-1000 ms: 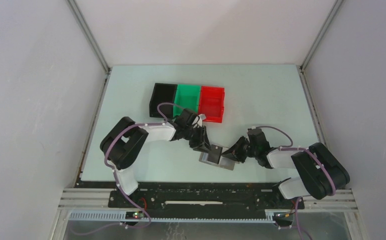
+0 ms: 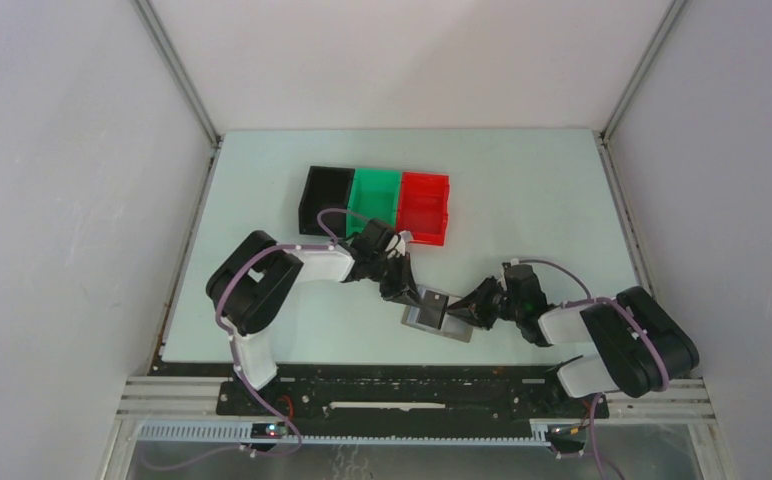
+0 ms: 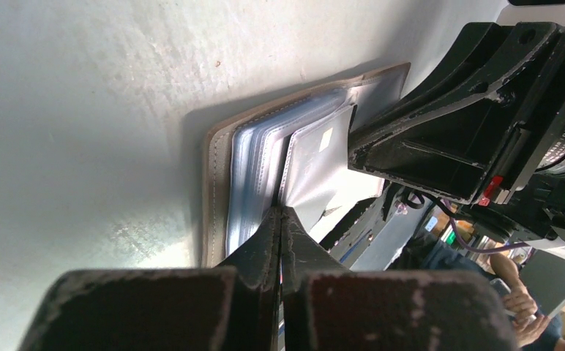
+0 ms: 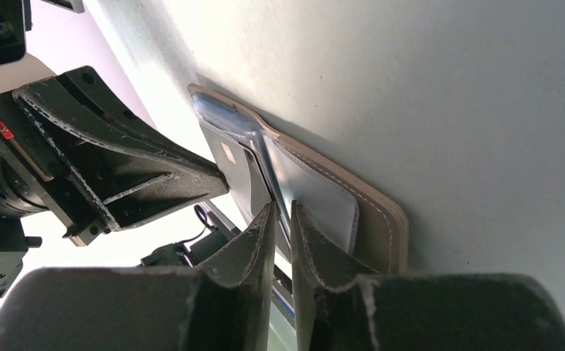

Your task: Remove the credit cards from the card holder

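Observation:
The open card holder (image 2: pixel 436 321) (image 3: pixel 217 183) (image 4: pixel 371 219) lies flat near the table's front, with clear sleeves and a brown edge. A dark panel covers its middle in the top view. My left gripper (image 2: pixel 411 295) is shut, its tips at the sleeve edges, nothing visible between them. My right gripper (image 2: pixel 455 310) comes from the right, its tips slightly parted at the sleeves, nothing clearly held. Each wrist view shows the other gripper against the holder. Whether cards sit inside the sleeves is unclear.
Black (image 2: pixel 325 185), green (image 2: pixel 372 190) and red (image 2: pixel 423 205) bins stand behind the holder. The table is clear at the back right and front left. Walls bound the sides and back.

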